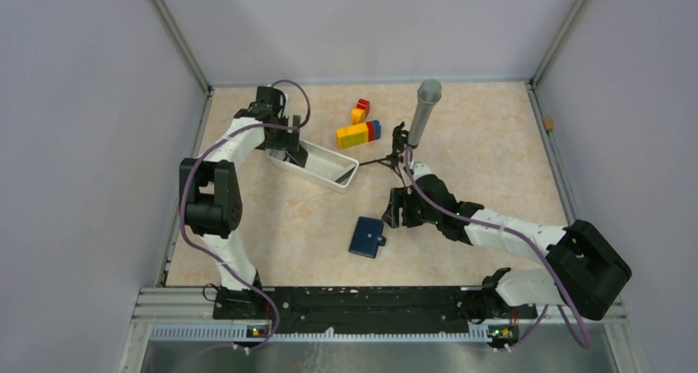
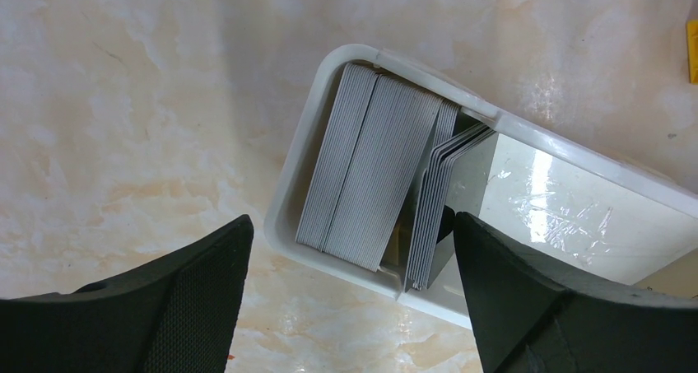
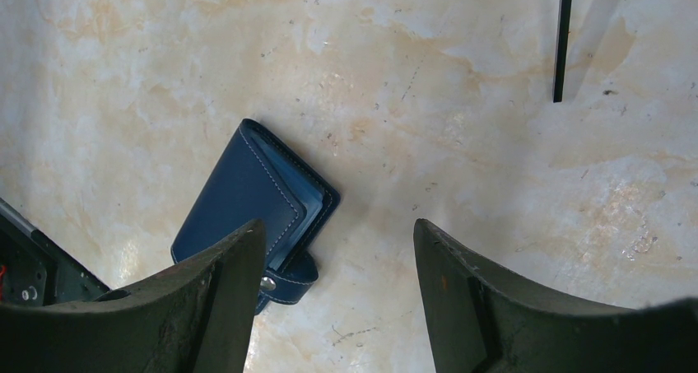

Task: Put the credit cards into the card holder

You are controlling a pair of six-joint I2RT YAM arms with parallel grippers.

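Note:
Many grey-edged credit cards (image 2: pixel 379 167) stand packed at the left end of a white box (image 2: pixel 576 142), with a few more cards (image 2: pixel 436 200) leaning apart from the stack. Over that end of the box hangs my left gripper, its fingers part open with nothing between them. The dark blue card holder (image 3: pixel 239 196) lies folded on the table, its snap tab toward the lower right in the right wrist view. My right gripper is beside the holder, parted and empty, with its left finger (image 3: pixel 222 299) overlapping the holder in view.
Yellow, red and blue blocks (image 1: pixel 354 136) lie behind the box. A grey cylinder on a small black stand (image 1: pixel 424 114) is right of them, one leg reaching toward the box. Open table surrounds the holder's left side.

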